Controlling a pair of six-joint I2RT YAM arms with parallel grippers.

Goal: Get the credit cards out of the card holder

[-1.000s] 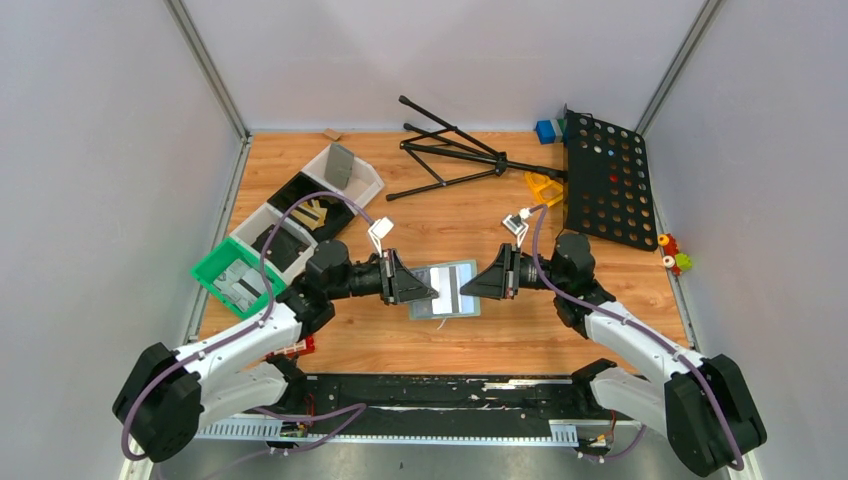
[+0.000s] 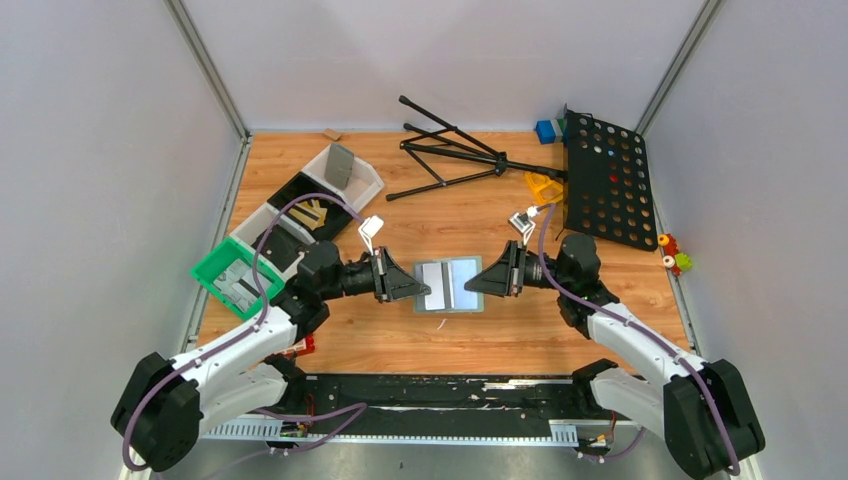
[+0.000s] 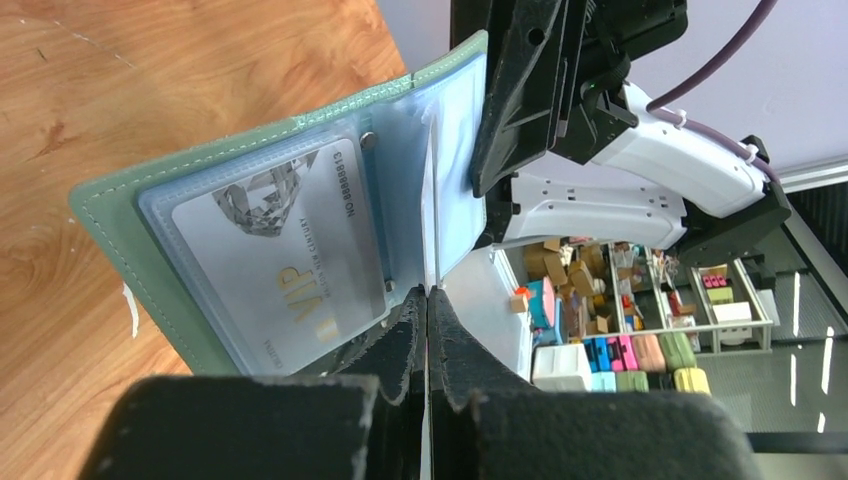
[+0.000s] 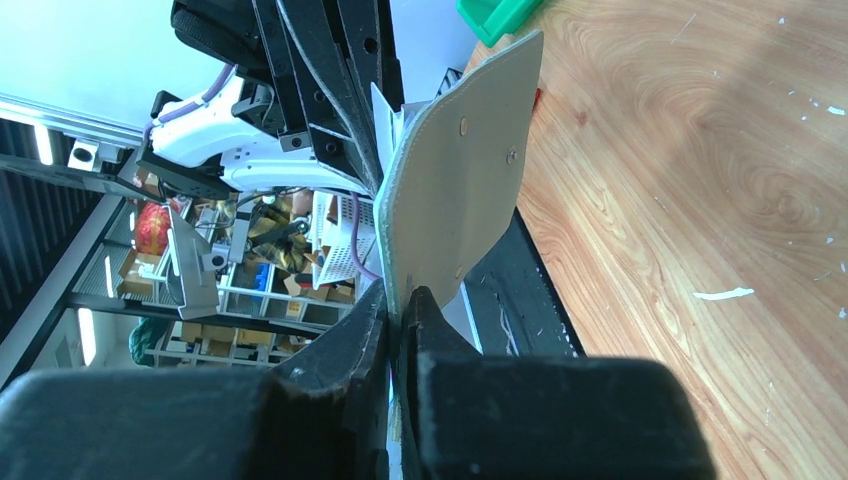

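Note:
The pale green card holder (image 2: 476,308) is spread open between both grippers, above the table. In the left wrist view, a white card (image 3: 330,215) with a diamond print and gold letters sits in a clear sleeve. My left gripper is shut on a thin white sheet (image 3: 430,225), seen nearly edge-on; whether it is a bare card or a sleeve page I cannot tell. A blue-tinted clear sleeve (image 2: 463,283) lies on the holder's right side. My right gripper is shut on the holder's edge, its outer cover (image 4: 465,160) facing that camera.
A divided bin (image 2: 362,190) with a green tray (image 2: 208,268) stands at the left. Behind lie a black folded stand (image 2: 450,150) and a black perforated panel (image 2: 610,215). A red brick (image 2: 302,346) lies near the left arm. Table front centre is clear.
The left gripper has shifted slightly left in the top view, and the white sheet with it, baring more blue sleeve. The holder is tilted differently.

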